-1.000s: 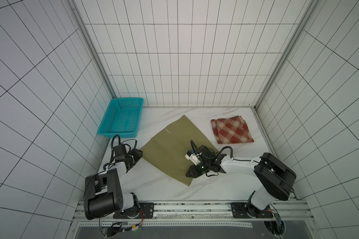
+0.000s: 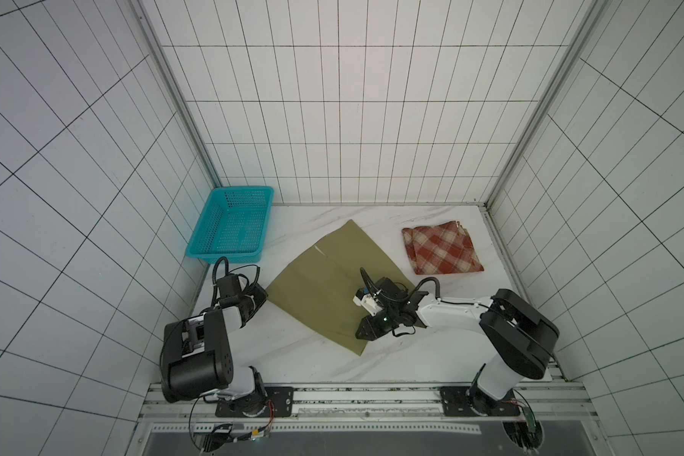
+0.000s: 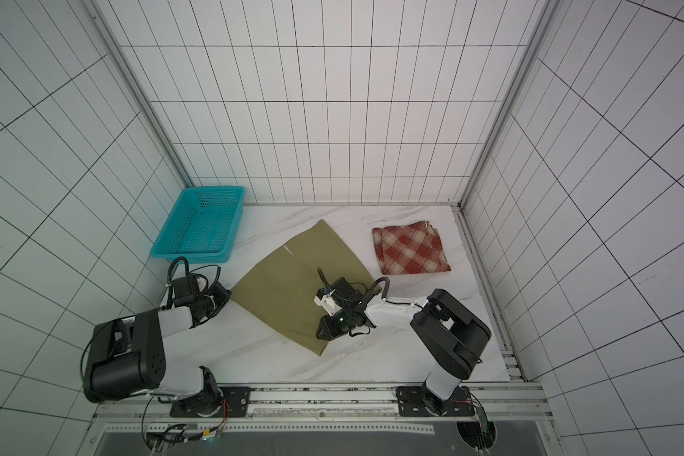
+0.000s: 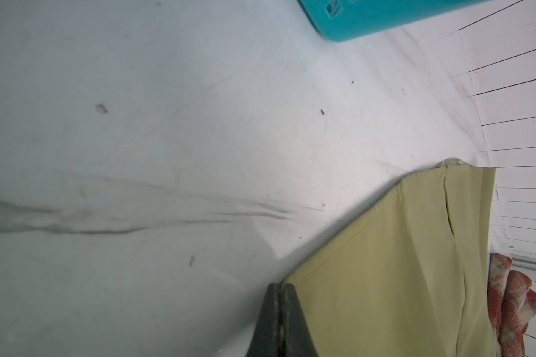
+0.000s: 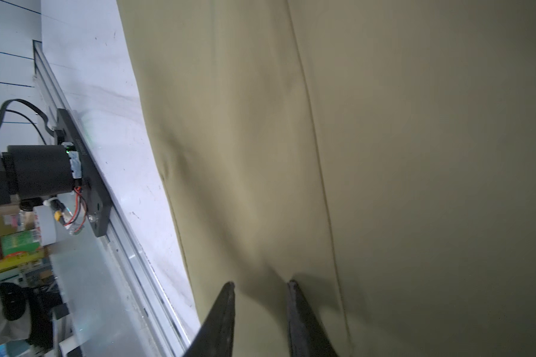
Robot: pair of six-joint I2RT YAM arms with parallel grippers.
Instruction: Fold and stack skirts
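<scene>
An olive skirt (image 2: 326, 281) lies spread flat as a diamond in the middle of the table. My left gripper is shut at the skirt's left corner; its closed tips meet right on the hem, and whether cloth is between them is hard to tell. My right gripper hovers low over the skirt's near part, its fingers apart above the cloth beside a long seam. A red checked skirt (image 2: 440, 247) lies folded at the back right.
An empty teal basket (image 2: 226, 226) stands at the back left, close beyond my left gripper. Bare white table (image 3: 281, 220) shows along the back and around the olive skirt.
Both arms have shifted only slightly over the last second, with small movements at the left corner and near part of the skirt. The skirts lie as before.
</scene>
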